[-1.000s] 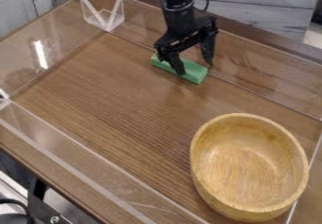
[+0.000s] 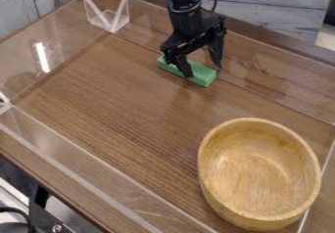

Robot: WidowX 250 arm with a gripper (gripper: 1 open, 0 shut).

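A small green rectangular object [image 2: 199, 76] lies on the wooden table near the back middle, angled. My black gripper [image 2: 194, 53] hangs over it from the top of the view, its fingers spread open around the green object's near region. Whether they touch it is hard to tell.
A large beige bowl [image 2: 260, 158] fills the lower right of the table. A clear plastic item [image 2: 108, 12] stands at the back left. The centre and left of the table are bare wood. A marble-patterned backdrop runs along the back right.
The gripper and green object look almost unchanged; any movement is very slight.
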